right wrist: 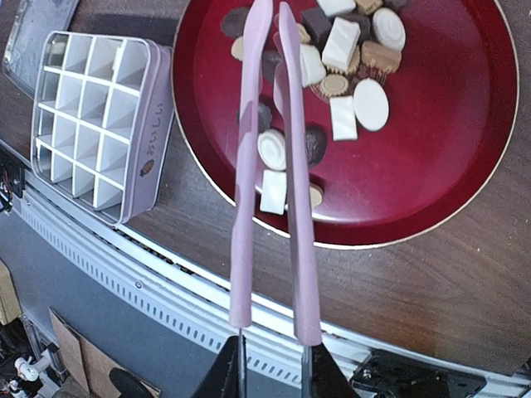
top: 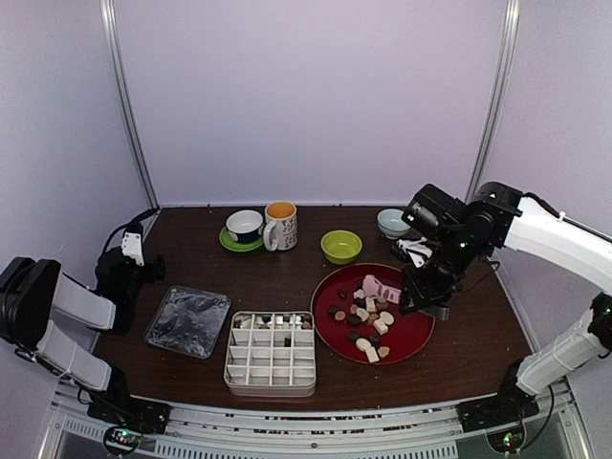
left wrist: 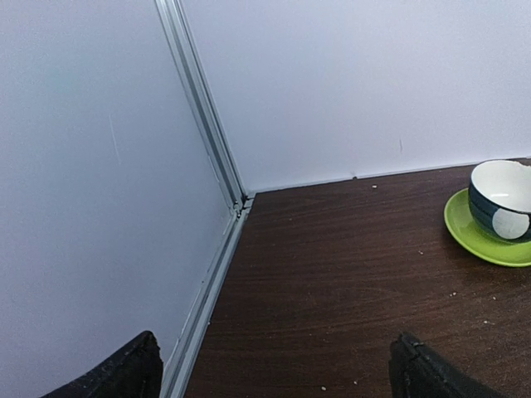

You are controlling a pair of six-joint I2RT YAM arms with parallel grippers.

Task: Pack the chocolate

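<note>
A red plate point(top: 411, 339) holds a pile of white, tan and dark chocolates point(right wrist: 370, 104). Left of it stands a white gridded box point(top: 270, 368), a few chocolates in its back cells. My right gripper hangs over the plate, holding long pink tongs that point into the chocolates; the narrow gap between the tips shows no clear piece. My left gripper point(top: 153, 268) stands at the table's left edge, apart from everything, open with nothing between its fingers.
A clear lid point(top: 188, 323) lies left of the box. Behind are a bowl on a green saucer point(top: 237, 246), a mug point(top: 281, 229), a green bowl point(top: 341, 249) and a pale blue bowl point(top: 393, 223). The table between the box and the mug is clear.
</note>
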